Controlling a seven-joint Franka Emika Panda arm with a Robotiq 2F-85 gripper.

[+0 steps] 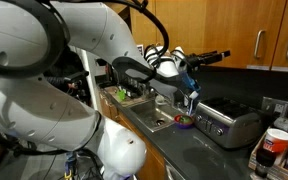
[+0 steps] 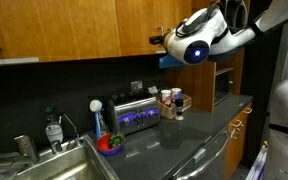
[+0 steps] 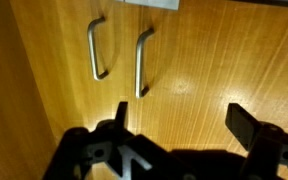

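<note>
My gripper is wide open in the wrist view, with dark fingers at both sides and bare cabinet wood in the gap. Ahead of it stand two metal bar handles on the wooden cabinet doors: a longer handle and a shorter-looking handle to its left. Neither handle shows between the fingertips. In exterior view 1 the gripper is raised in front of the upper cabinets, above the toaster. Exterior view 2 has the gripper close to the cabinet front; contact cannot be judged.
Beneath the cabinets stands a silver toaster. A red bowl sits left of it, beside the sink. To its right is a wooden caddy with cups. The front counter is largely clear.
</note>
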